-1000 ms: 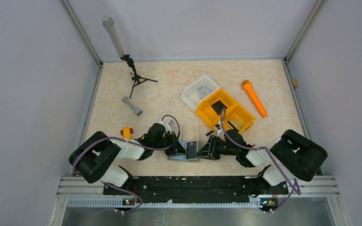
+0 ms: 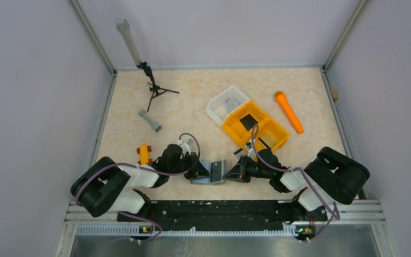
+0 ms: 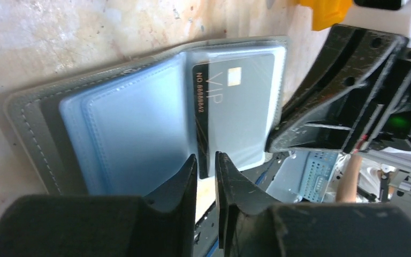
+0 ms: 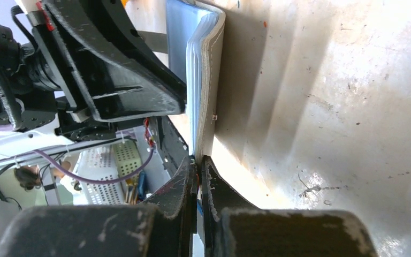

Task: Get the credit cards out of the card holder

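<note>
The grey card holder [image 2: 219, 172] lies open on the table between my two grippers, its light-blue sleeves [image 3: 136, 126] facing up. A silver VIP card [image 3: 242, 101] with a black stripe sits in a clear sleeve on the right half. In the left wrist view my left gripper is slightly open, with a narrow gap and no card between its fingertips, near the card's striped edge. My right gripper is shut at the holder's right edge, whose layered side [image 4: 207, 80] stands raised and runs down between the fingertips.
Behind the grippers are an orange tray [image 2: 272, 126] and a white tray [image 2: 215, 107]. A black tripod [image 2: 154, 88], an orange microphone [image 2: 289, 111], a grey tool [image 2: 150, 120] and a yellow toy [image 2: 144, 154] stand around. The table's left centre holds the grey tool, with the yellow toy in front of it.
My left arm has drawn back to the left, its gripper slightly too. The right arm stays nearly in place, and the holder's right half has tilted a little.
</note>
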